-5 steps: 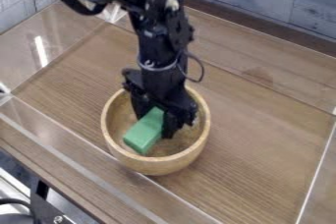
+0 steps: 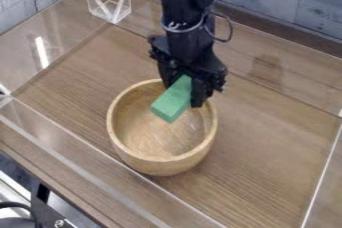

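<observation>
The dark gripper [image 2: 181,84] hangs over a round wooden bowl [image 2: 163,144] in the middle of the table, shut on a green block [image 2: 171,99]. The block is tilted and sits above the back part of the bowl's inside. The bowl shows nothing else in it.
The wooden table [image 2: 262,156] is clear on both sides of the bowl. A clear plastic piece [image 2: 111,4] stands at the back left. A plank wall runs along the back, and a black cable lies at the lower left corner.
The gripper has risen and moved back from low inside the bowl, carrying the green block up with it.
</observation>
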